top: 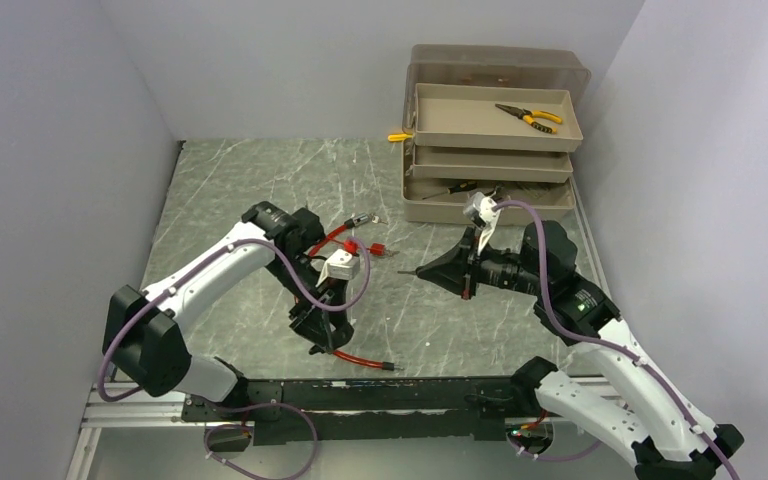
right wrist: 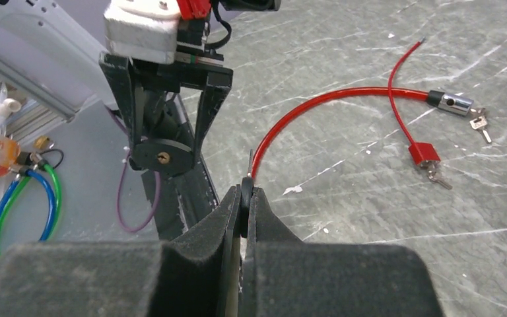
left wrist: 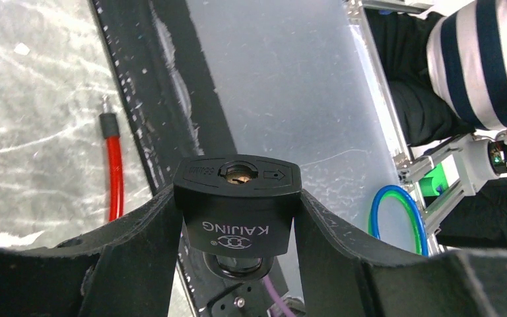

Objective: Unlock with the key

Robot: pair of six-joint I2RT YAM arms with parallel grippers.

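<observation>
A black KAIJING lock body with a keyhole is held in my left gripper, shut on it; in the right wrist view its keyhole face [right wrist: 150, 154] shows low between the left fingers. My right gripper is shut on a thin key with a black head [right wrist: 244, 210], blade pointing out, apart from the lock, to its right in the top view. A red cable lock [right wrist: 330, 96] with cylinder and hanging keys, and a small red padlock [right wrist: 424, 152] on a thin cable, lie on the marble mat [top: 200, 200].
A tiered beige toolbox [top: 490, 130] with pliers stands at the back right. The mat's front edge meets a dark rail [top: 410, 395]. A person in a striped shirt [left wrist: 478, 63] is beyond the frame bars. The middle-right of the mat is mostly clear.
</observation>
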